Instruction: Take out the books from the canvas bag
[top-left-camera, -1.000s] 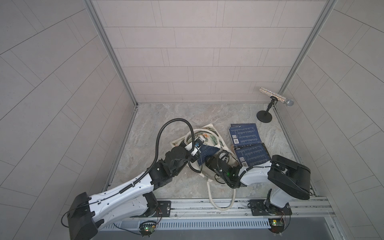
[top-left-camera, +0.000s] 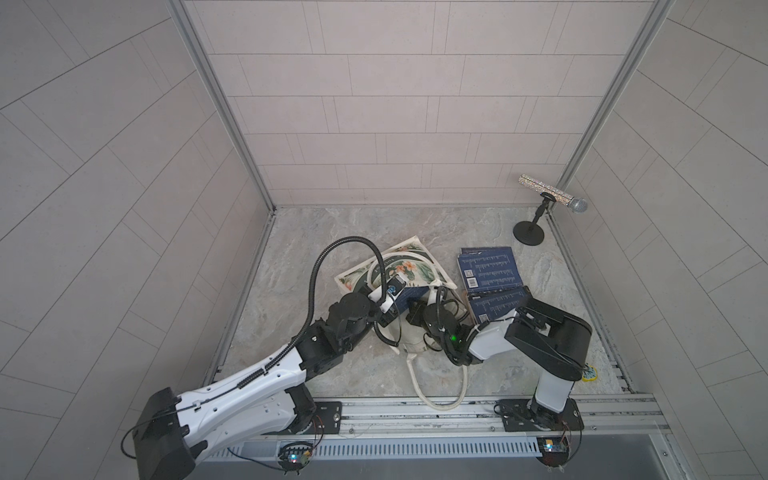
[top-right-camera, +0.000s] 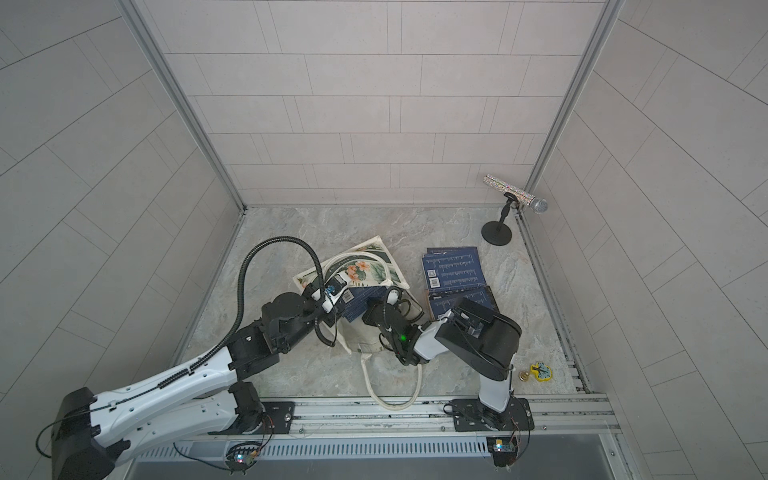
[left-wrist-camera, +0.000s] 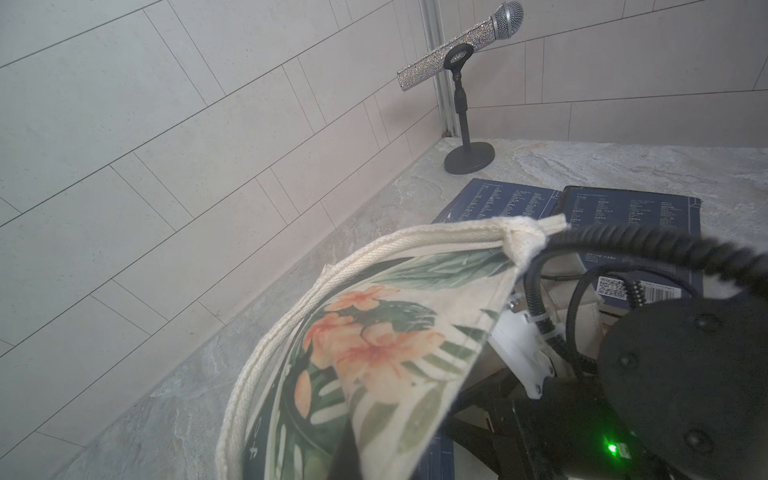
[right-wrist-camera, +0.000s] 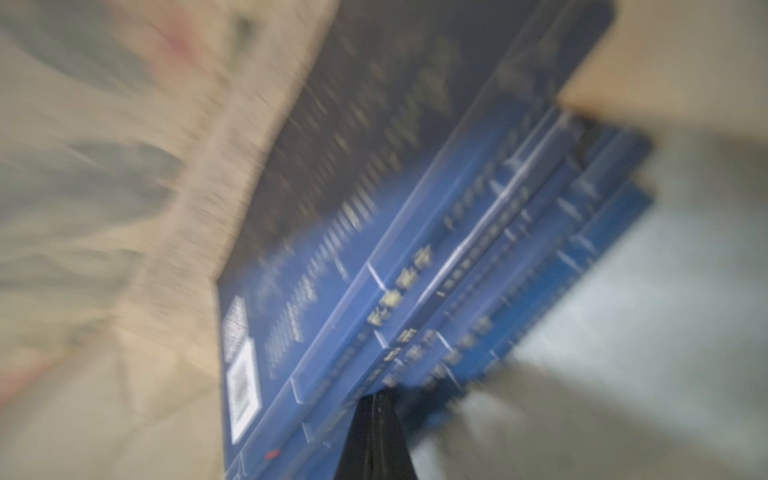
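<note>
The canvas bag, with a floral panel (top-left-camera: 406, 272) and rope handles, lies open in mid-floor. Inside it, a stack of blue books (right-wrist-camera: 320, 240) shows its spines and a barcode in the right wrist view. My right gripper is shut, its fingertips together and empty, with the stack outside them at the near spine edges. My left gripper is shut on the canvas bag's floral fabric; its fingers show only as a dark wedge there, mostly hidden. Other blue books (top-left-camera: 489, 270) lie on the floor right of the bag.
A microphone on a black stand (top-left-camera: 529, 232) occupies the back right corner. A small yellow item (top-right-camera: 541, 371) sits near the front right. The bag's front handle (top-left-camera: 438, 406) loops to the front rail. Floor at left and back is clear.
The bag's floral side has shifted slightly toward the back, and less of the books inside shows from above. The right arm's elbow has swung leftward; the left arm has stayed still. My right gripper has just closed at the stack of blue books in the canvas bag and caught none of them.
</note>
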